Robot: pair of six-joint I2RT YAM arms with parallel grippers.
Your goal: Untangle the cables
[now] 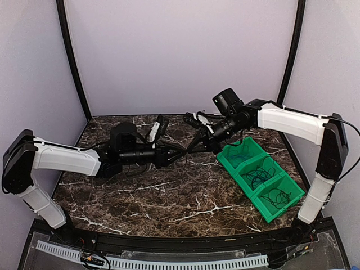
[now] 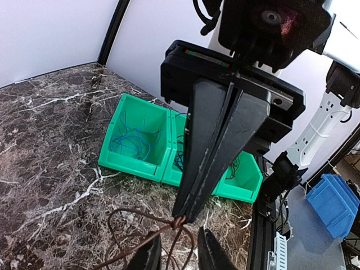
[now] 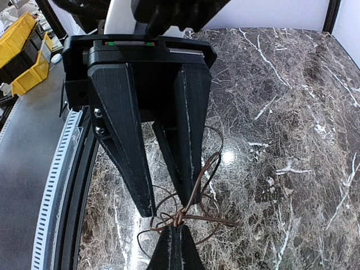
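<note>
A brown cable (image 2: 138, 243) hangs in loose loops, bunched at a knot (image 3: 179, 217) right at the tips of my right gripper. That gripper is shut on the cable, its two fingers pressed together. Facing it from the left, my left gripper is part open, its fingertips on either side of cable strands just below the knot. In the right wrist view the left gripper's fingers (image 3: 125, 140) stand apart close to the knot. From the top view both grippers nearly meet over the table's middle, and the cable is barely visible.
On the right of the marble table stands a green three-compartment box (image 1: 260, 179) with blue cables (image 2: 134, 140) in one compartment and dark cables (image 1: 277, 197) in another. The table's front middle is clear.
</note>
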